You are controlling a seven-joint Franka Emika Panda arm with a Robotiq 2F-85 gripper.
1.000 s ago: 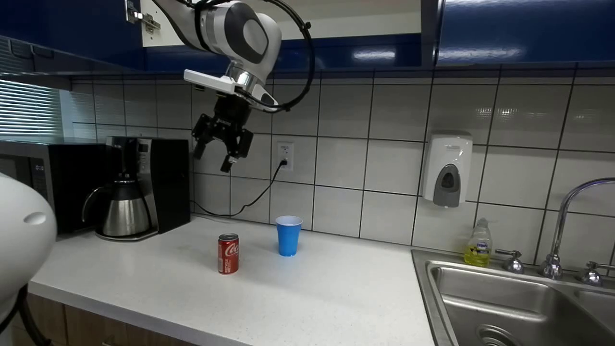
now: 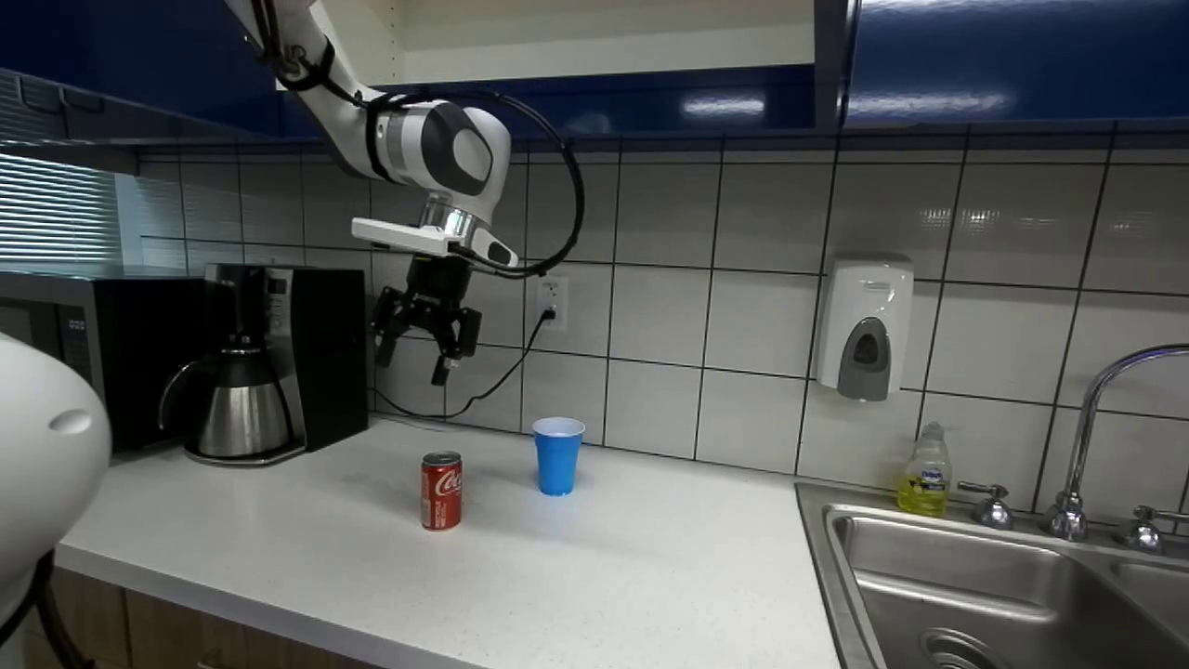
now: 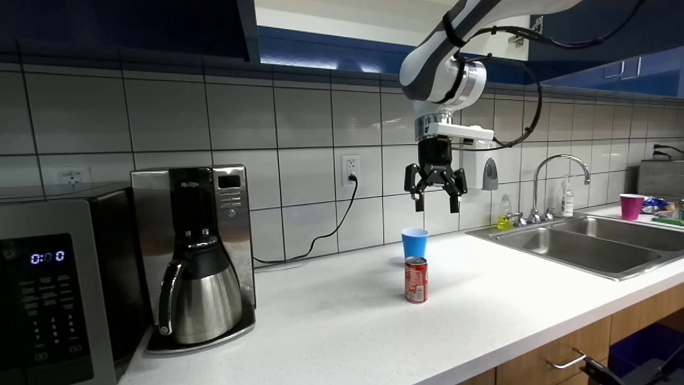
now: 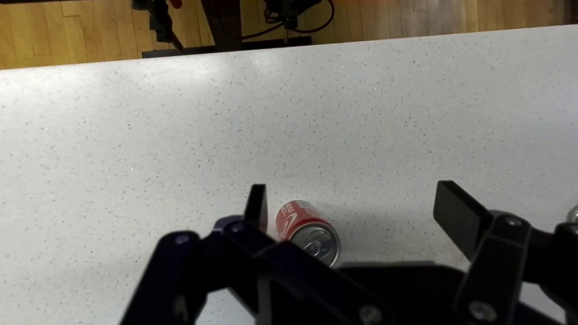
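Note:
Above the counter hangs my gripper (image 2: 413,366), open, its fingers pointing down with only air between them; the other exterior view shows the gripper (image 3: 437,206) higher than the can and cup. A small red soda can (image 2: 441,491) stands upright on the white counter. Behind it, nearer the tiled wall, a blue cup (image 2: 558,457) stands upright with its mouth up. In exterior view 2 the can (image 3: 416,280) covers the lower part of the cup (image 3: 414,243). Looking down in the wrist view, the can (image 4: 307,232) appears below, nearer the left finger (image 4: 257,206). The cup is not visible there.
A coffee maker with a steel carafe (image 3: 209,292) and a microwave (image 3: 48,289) occupy the left end. To the right lie the sink (image 2: 947,557), faucet (image 2: 1098,413) and a yellow soap bottle (image 2: 926,474). Bare counter (image 2: 624,569) surrounds the can's front and right.
My gripper has come down toward the counter and its wrist has tilted nearer vertical, with the fingers still apart. The can and the cup have stayed in place.

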